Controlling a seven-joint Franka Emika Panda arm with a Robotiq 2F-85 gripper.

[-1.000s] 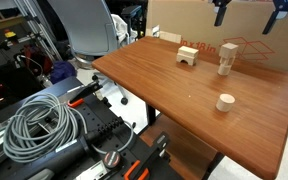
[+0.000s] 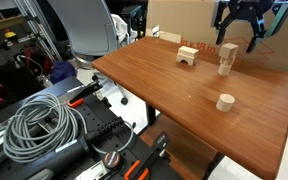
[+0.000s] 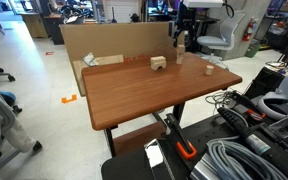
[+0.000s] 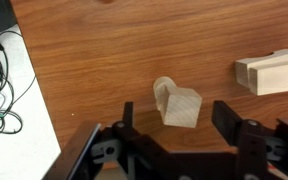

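A small tan block (image 2: 228, 50) sits on top of an upright pale cylinder (image 2: 225, 69) on the wooden table. My gripper (image 2: 232, 37) hangs just above this stack, its fingers part open. Seen from the wrist, the block (image 4: 182, 107) lies between the two dark fingers, with a gap on either side; the cylinder's edge (image 4: 163, 88) peeks out behind it. Nothing is held. Apart from the stack, a short pale cylinder (image 2: 225, 102) stands nearer the table's front, and a light wooden block piece (image 2: 187, 55) rests to the left.
The brown table (image 2: 164, 85) is otherwise bare across its middle and left. A cardboard panel (image 3: 114, 42) stands along its back edge. Coiled grey cable (image 2: 39, 128) and dark frame parts lie off the table's front side.
The gripper has come down toward the stacked block, and its fingers have drawn closer together. The block, the cylinders and the wooden piece have kept their places.
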